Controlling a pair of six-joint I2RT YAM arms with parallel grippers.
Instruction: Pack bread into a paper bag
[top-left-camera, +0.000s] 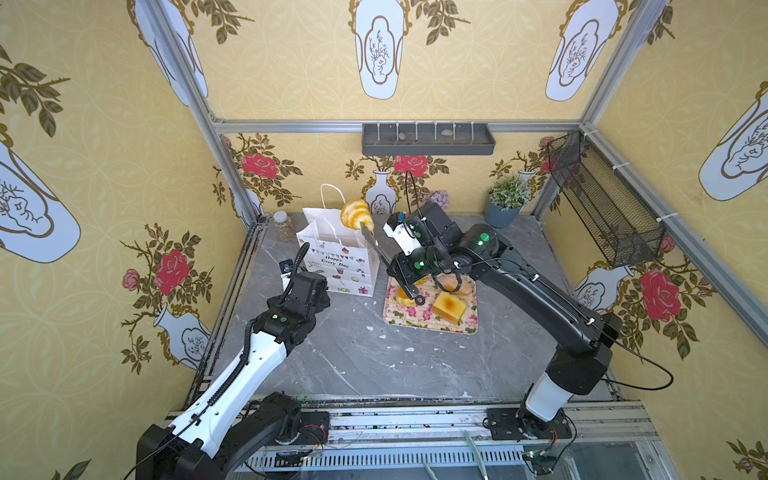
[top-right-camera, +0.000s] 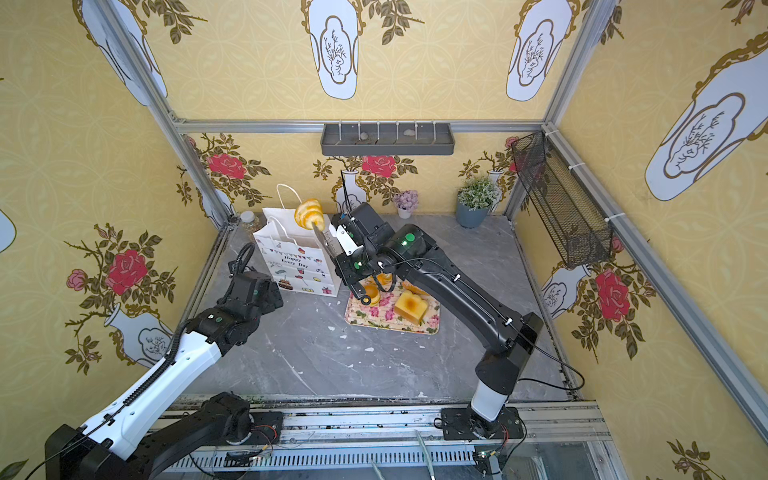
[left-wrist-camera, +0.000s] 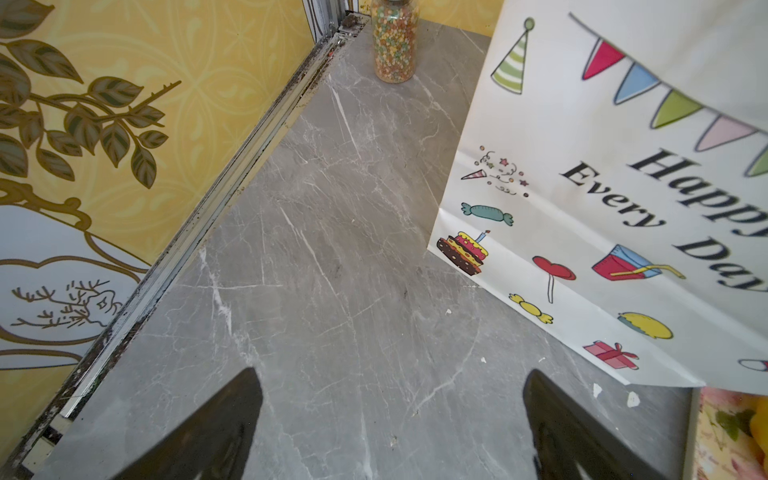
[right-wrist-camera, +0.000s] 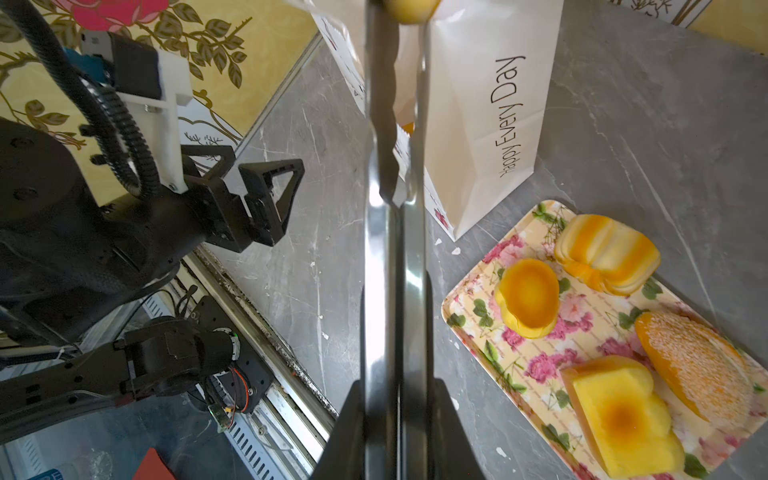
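A white paper bag printed "Happy Every Day" stands upright on the counter, handles up. Metal tongs are gripped in my right gripper. Pinched at their far end is an orange-striped bread roll, at the height of the bag's top, over its right side. My left gripper, open and empty, sits low in front of the bag's left part. On the floral tray lie a round bun, a striped roll, a sesame bun and a toast-shaped bread.
A jar of coloured grains stands behind the bag at the left. A potted plant is at the back right, with a wire basket on the right wall. Bare counter lies in front of the bag and tray.
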